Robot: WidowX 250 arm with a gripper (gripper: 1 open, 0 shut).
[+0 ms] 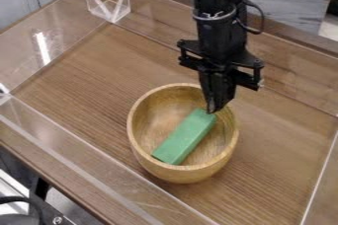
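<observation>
A black robot arm reaches down from the top centre, its gripper [214,106] hanging over the back rim of a round tan bowl [149,155]. In the bowl lies a green rectangular block [184,137], tilted diagonally, just below and in front of the gripper tip. Whether the fingers are open or shut is hard to make out.
The wooden tabletop [79,81] is mostly bare around the bowl. A clear wire-like or plastic holder [109,4] stands at the back left. A pale marble-like panel runs along the back, and a dark cable lies at the lower left edge.
</observation>
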